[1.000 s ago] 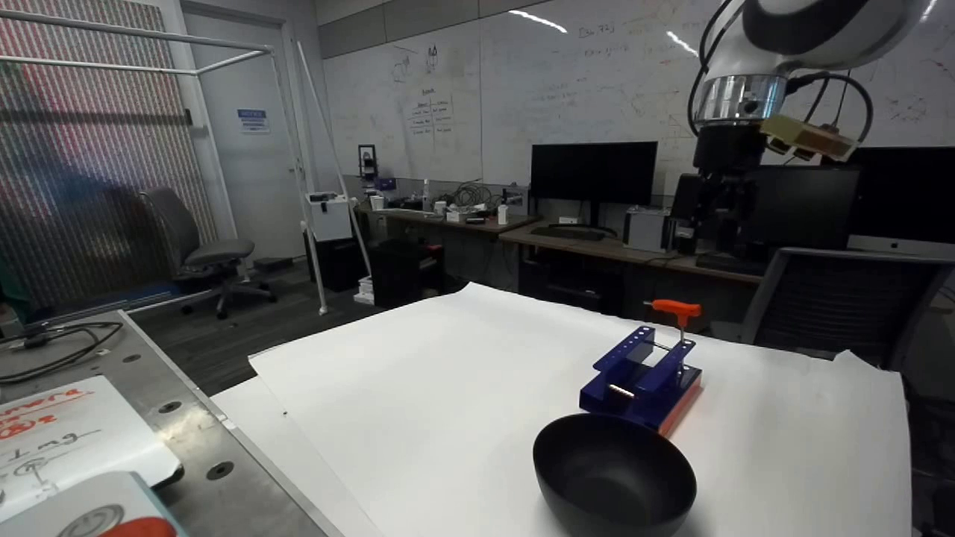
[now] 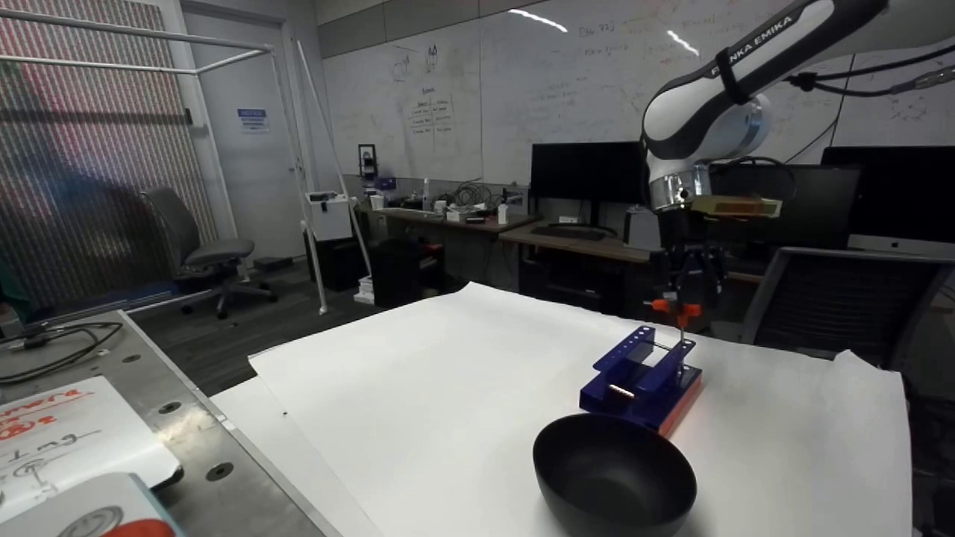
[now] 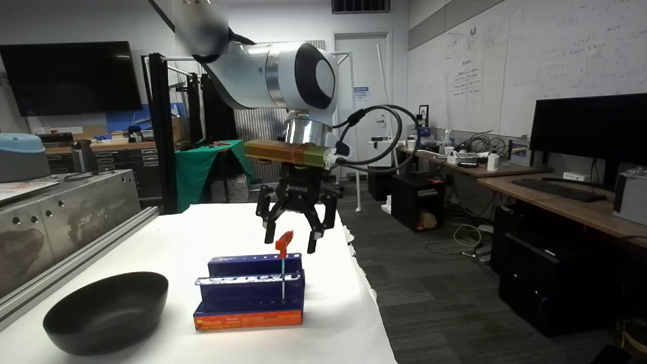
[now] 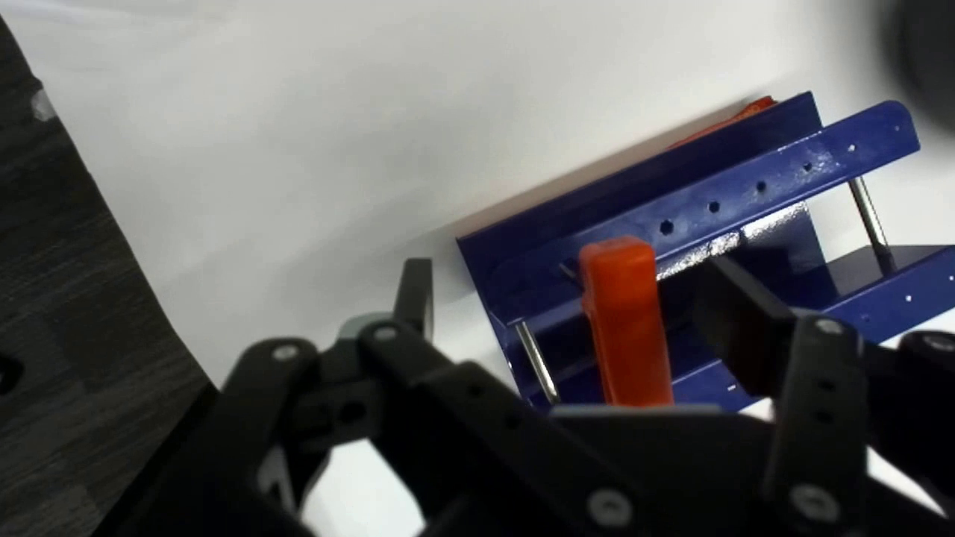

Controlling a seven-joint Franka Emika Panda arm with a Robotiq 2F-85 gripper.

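Observation:
An orange-handled hex key (image 3: 283, 242) stands upright in a hole at one end of the blue metal rack (image 3: 251, 303). Just over that handle is my gripper (image 3: 291, 239), its fingers spread to either side with a gap around the handle. In the wrist view the orange handle (image 4: 627, 322) lies between the two fingers, nearer the right one, and neither finger appears to touch it. Nothing is held. From the other side, the gripper (image 2: 689, 285) hides part of the space directly above the handle (image 2: 677, 309).
A black bowl (image 2: 615, 474) sits close beside the rack on the white table cover (image 2: 430, 385). Much of the covered table is bare. A metal bench (image 2: 188, 421) borders it on one side, and an office chair (image 2: 850, 304) stands beyond the far edge.
The arm has come down and leftward in exterior view 1, bringing my gripper from well above to right over the orange handle. Rack, hex key and bowl have stayed put.

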